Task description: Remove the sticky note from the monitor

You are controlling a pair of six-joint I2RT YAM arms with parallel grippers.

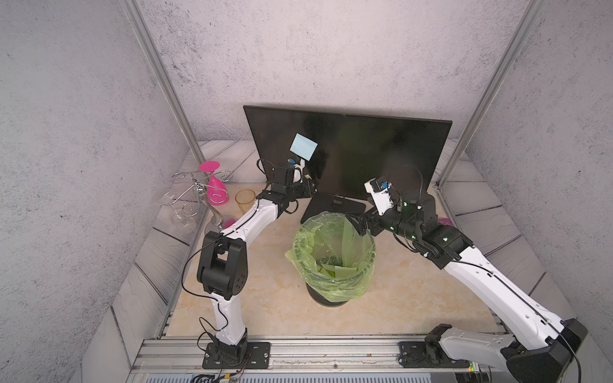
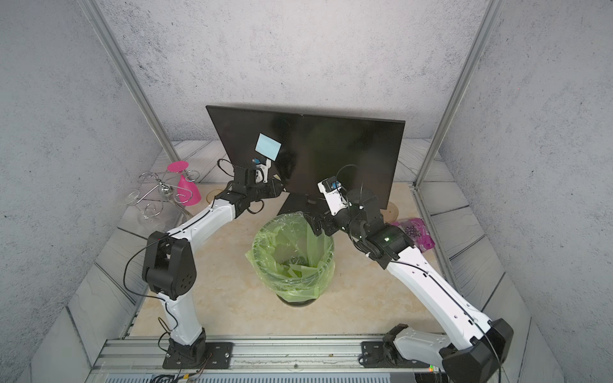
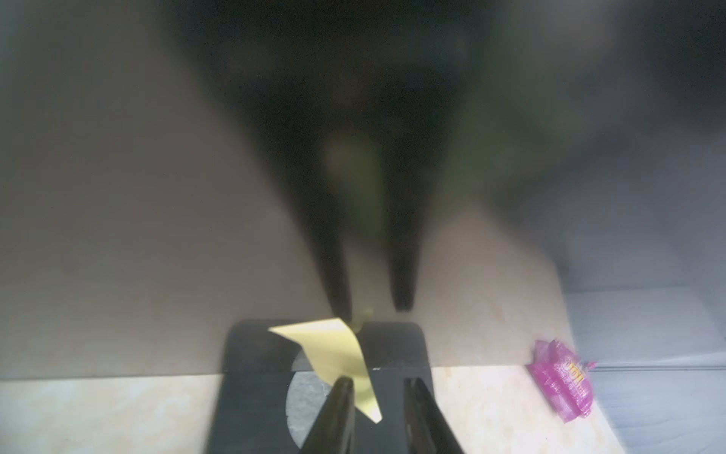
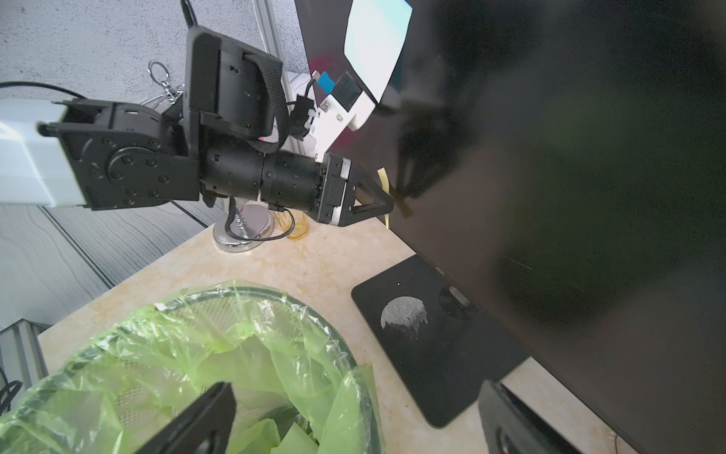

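Observation:
A pale blue sticky note (image 1: 303, 146) is on the left part of the black monitor (image 1: 376, 153). Below it, a curled yellow note (image 3: 332, 355) is at the tip of my left gripper, overlapping its left finger (image 3: 342, 405). The two left fingers stand apart; whether the yellow note clings to the finger or touches the screen, I cannot tell. Side-on, that note is a thin strip (image 4: 384, 185) beside the left fingertips. My right gripper is open and empty above the right rim of the green-lined bin (image 1: 335, 255).
Green scraps (image 4: 295, 439) lie inside the bin. A wire rack (image 1: 194, 191) and a pink goblet (image 1: 217, 185) stand at the left, near an amber glass (image 1: 245, 199). A pink packet (image 2: 415, 233) lies at the right. The front table area is clear.

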